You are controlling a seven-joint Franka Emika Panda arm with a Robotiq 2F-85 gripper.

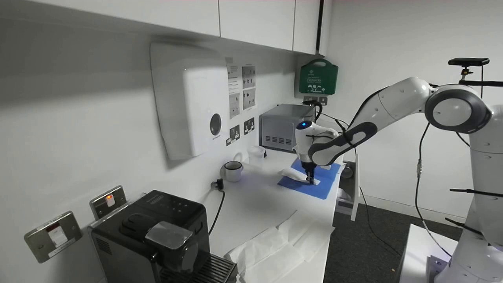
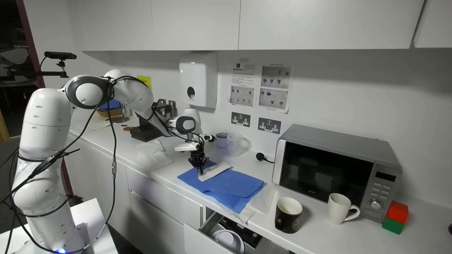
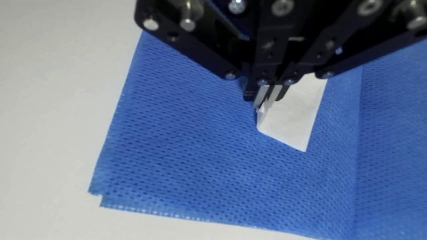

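Note:
A blue cloth lies folded on the white counter, and a strip of white paper rests over it. My gripper is shut at the paper's near corner. In the wrist view a small fold of paper is pinched up between the fingertips. From the second exterior view, the gripper points down at the left end of the paper, just over the blue cloth. The first exterior view shows the gripper low over the cloth, with the paper partly behind it.
A black mug and a white mug stand before the microwave. Below the counter edge a drawer hangs open. Near the coffee machine, white paper sheets cover the counter.

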